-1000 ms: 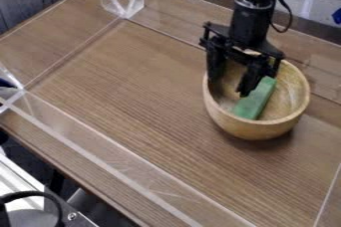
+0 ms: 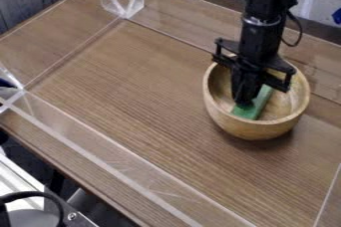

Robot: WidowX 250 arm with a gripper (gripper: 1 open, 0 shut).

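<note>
A round wooden bowl stands on the right side of the wooden table. Inside it lies a green oblong object, partly covered by the gripper. The black gripper comes down from the top into the bowl, its fingertips over the green object. Whether the fingers close on anything is hard to see.
The tabletop is bare to the left and in front of the bowl. Clear strips run along its back and left edges. A black cable and white hardware lie off the table at the lower left.
The gripper has shifted right and forward within the bowl, from the bowl's left part onto the green object, which is now more covered by it.
</note>
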